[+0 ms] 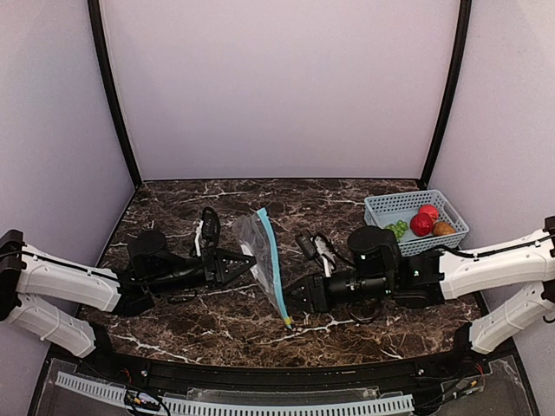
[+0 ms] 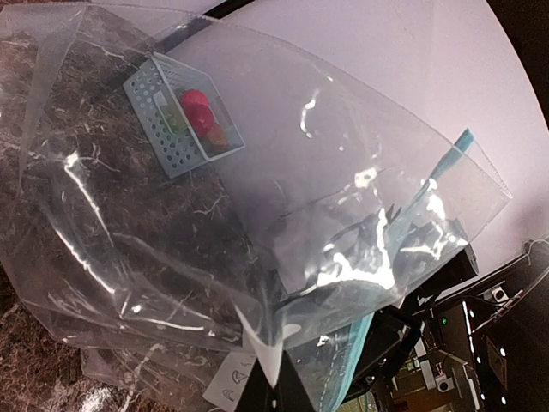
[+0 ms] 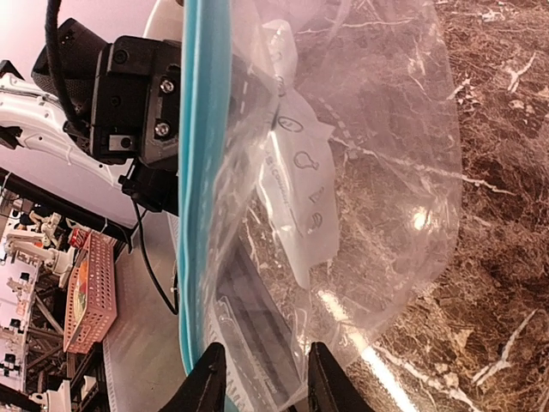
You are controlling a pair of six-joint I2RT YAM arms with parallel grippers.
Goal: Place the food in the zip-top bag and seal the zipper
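Note:
A clear zip top bag (image 1: 250,234) with a light blue strip (image 1: 275,251) hangs between my two hands. My left gripper (image 1: 251,258) is shut on its film, which gathers into a white pinch at the fingertips in the left wrist view. Beside the blue strip, my right gripper stands open, its fingers (image 3: 328,382) apart with clear film showing between them. Whether they touch the film I cannot tell. The food sits in the basket: green grapes (image 1: 397,228), red fruit (image 1: 421,224) and a brown item (image 1: 442,229). No food shows inside the bag.
The pale blue-grey basket (image 1: 460,227) stands at the right of the dark marbled table, behind my right arm. Bare table lies in front of the bag and at the back centre.

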